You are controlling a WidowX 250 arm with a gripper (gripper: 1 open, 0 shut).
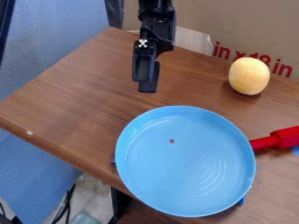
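My black gripper hangs over the back middle of the wooden table, pointing down; whether its fingers are apart is hard to make out. A light blue plate fills the lower middle, with a tiny red speck on it. A pale yellow round object stands at the back right. A red object with a handle lies at the right, beside the plate.
The table's left part is clear, with its edge and a blue surface beyond. A cardboard panel with red lettering stands at the back. Something blue peeks from under the plate and red object.
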